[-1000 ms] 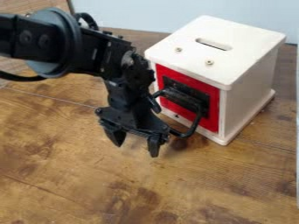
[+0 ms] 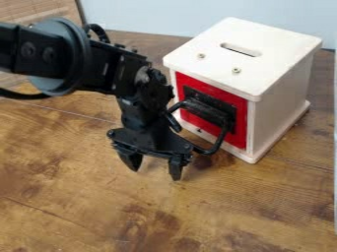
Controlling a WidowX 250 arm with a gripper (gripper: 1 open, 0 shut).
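My black gripper (image 2: 153,161) hangs low over the wooden table (image 2: 158,221), left of and in front of a white wooden box (image 2: 277,98), its two fingers pointing down and apart with nothing seen between them. The box has a slot and two small knobs on top and a red front panel (image 2: 239,134) with a black fitting on it. The box's own black looped handle partly covers that panel.
The table is clear in the foreground and at the lower right. A pale wall runs behind, and a pale edge lies at the far right.
Since a second ago my gripper has shifted very slightly, its wrist turning a little. The box has not visibly moved.
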